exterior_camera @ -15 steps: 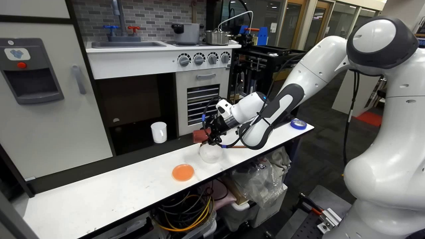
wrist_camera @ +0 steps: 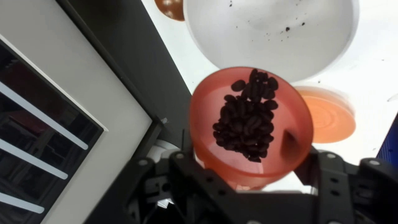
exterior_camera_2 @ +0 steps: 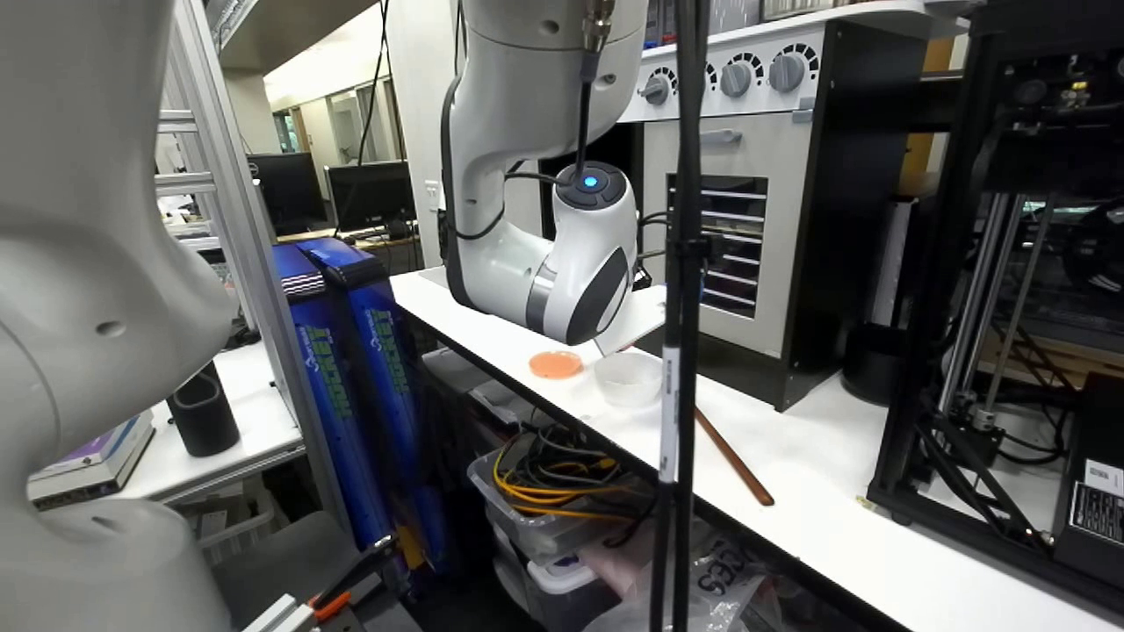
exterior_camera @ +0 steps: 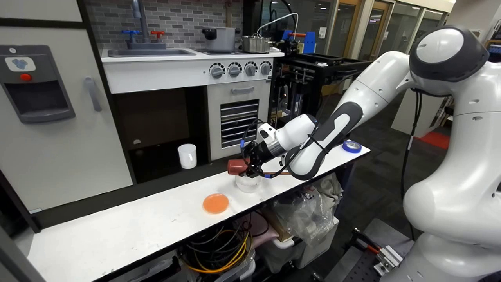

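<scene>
A red cup (wrist_camera: 209, 149) is in my gripper (exterior_camera: 247, 169), which is shut on it. Dark coffee beans (wrist_camera: 250, 123) lie in a heap inside the cup, reaching up toward its rim. In exterior view 1 the red cup (exterior_camera: 237, 167) is tipped sideways just above a translucent white bowl (exterior_camera: 247, 183). The wrist view shows the bowl (wrist_camera: 268, 41) beyond the cup's rim, with only a few dark crumbs on its bottom. An orange lid (exterior_camera: 216, 203) lies flat on the white counter beside the bowl. In exterior view 2 the arm hides the cup and gripper.
A brown stick (exterior_camera_2: 734, 456) lies on the counter (exterior_camera_2: 832, 506) past the bowl. The toy oven (exterior_camera: 239, 117) rises close behind the gripper, with a white cup (exterior_camera: 187, 156) in the recess to its left. The counter's left half is clear.
The arm and gripper have come down slightly, and the red cup sits a little lower, still tipped. The bowl and orange lid have stayed in place.
</scene>
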